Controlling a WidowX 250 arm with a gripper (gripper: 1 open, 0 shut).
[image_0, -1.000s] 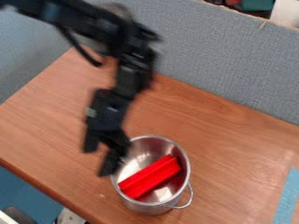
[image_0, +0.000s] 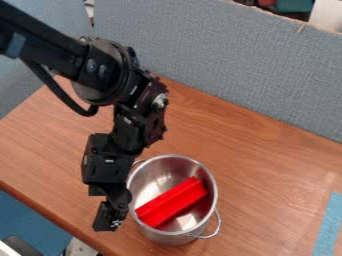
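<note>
A steel pot (image_0: 191, 228) with wire handles stands on the wooden table at lower centre, holding a red oblong object (image_0: 171, 202) lying diagonally inside. My black gripper (image_0: 107, 210) hangs low just left of the pot, partly overlapping its rim in this view, open, with nothing visible between its fingers.
The wooden table (image_0: 247, 160) is clear to the right and behind, with a blue tape strip (image_0: 329, 220) at the right edge. A grey padded wall (image_0: 227, 60) runs along the back. The table's front left edge drops to a blue area.
Over the last second the arm has moved leftward and lower, toward the front of the table. The pot and red object appear unmoved.
</note>
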